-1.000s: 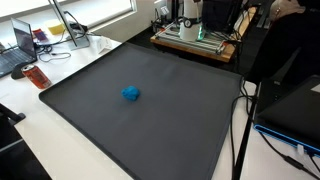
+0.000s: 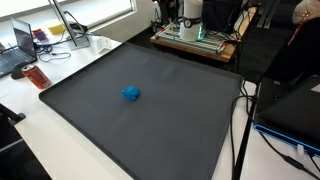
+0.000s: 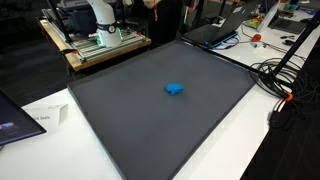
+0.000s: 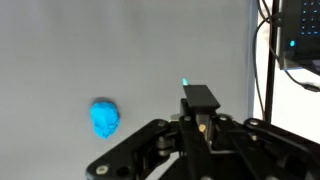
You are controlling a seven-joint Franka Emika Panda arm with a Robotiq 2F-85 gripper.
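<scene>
A crumpled-looking blue lump [image 2: 130, 93] lies on the dark grey mat, left of its middle in exterior view 1. Exterior view 2 shows the same blue lump [image 3: 174, 88] near the mat's centre. From the wrist view, the blue lump [image 4: 104, 118] is below and to the left of my gripper, clear of it. The gripper's fingers are shut, and a small green tip [image 4: 184, 81] pokes out just beyond them. The rest of that green-tipped thing is hidden by the fingers.
The grey mat [image 2: 180, 130] is otherwise bare. A red can [image 2: 37, 77] and a laptop [image 2: 17, 50] stand beyond its left side. Cables [image 3: 285, 85] run along one edge in exterior view 2. The robot's base [image 3: 105, 25] sits on a wooden stand.
A dark part of the arm now shows at the top edge of exterior view 1, beside the base. The blue lump has stayed in place.
</scene>
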